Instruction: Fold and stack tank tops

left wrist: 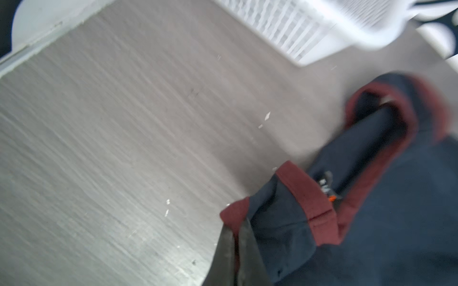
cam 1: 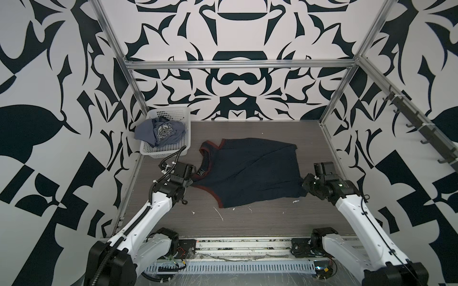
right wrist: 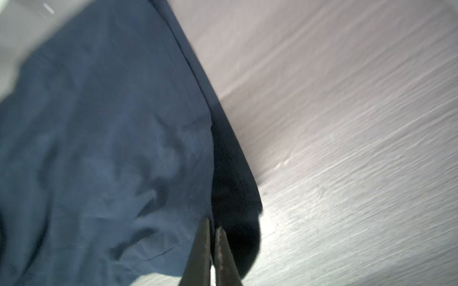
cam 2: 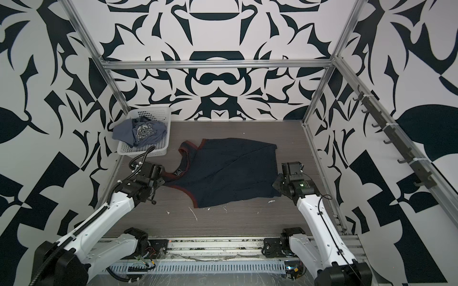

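Observation:
A navy tank top (cam 1: 252,171) with dark red trim lies spread on the table, neck end to the left, hem to the right. My left gripper is shut on the red-trimmed strap at the near neck corner, with that bit of cloth folded up. At the opposite end my right gripper is shut on the hem near its front corner. The near side of the top bulges out towards the front between the two.
A white perforated basket (cam 1: 186,133) with grey-blue garments (cam 1: 157,131) stands at the back left. Bare table (cam 1: 248,221) with small white scraps lies along the front; some free room is at the back right.

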